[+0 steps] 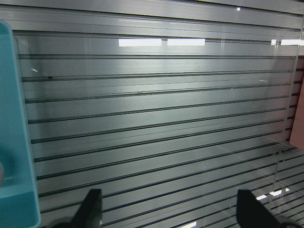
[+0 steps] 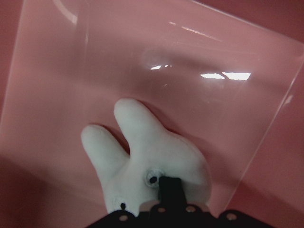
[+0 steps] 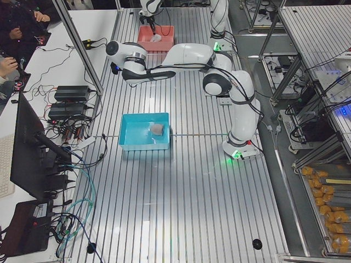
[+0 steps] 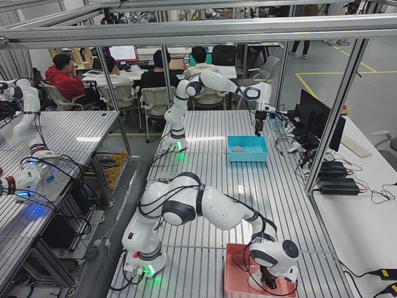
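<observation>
A white plush toy point(image 2: 142, 152) with two long ears lies in a pink bin point(image 4: 236, 288). My right gripper's dark tip rests on the toy in the right wrist view; whether it grips it is unclear. A teal bin point(image 3: 144, 141) holds a small greyish object point(image 3: 157, 129). My left gripper hangs above the table beside the teal bin, its two fingertips wide apart with nothing between them.
The slatted metal table point(image 3: 197, 197) is clear between and around the bins. A monitor point(image 3: 27, 148), cables and power units crowd the side desk. Aluminium frame posts stand along the table edges.
</observation>
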